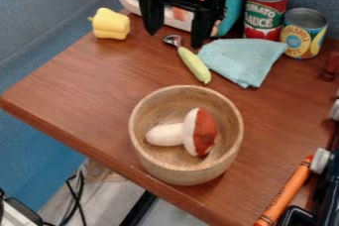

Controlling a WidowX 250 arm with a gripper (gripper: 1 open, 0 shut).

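My black gripper (176, 18) hangs at the top centre, its two fingers pointing down and apart with nothing seen between them, above the back of the wooden table. A wooden bowl (161, 167) holds a white toy mushroom with a red-brown cap (203, 131). A yellow pepper (109, 24) lies at the back left. A pale yellow corn cob (195, 64) and a small metal spoon (172, 41) lie below the gripper.
A folded blue cloth (243, 59), a tomato sauce can (264, 12) and another can (303, 34) stand or lie at the back right. A crayon (291, 190) lies at the right. The left of the table (73, 101) is otherwise clear.
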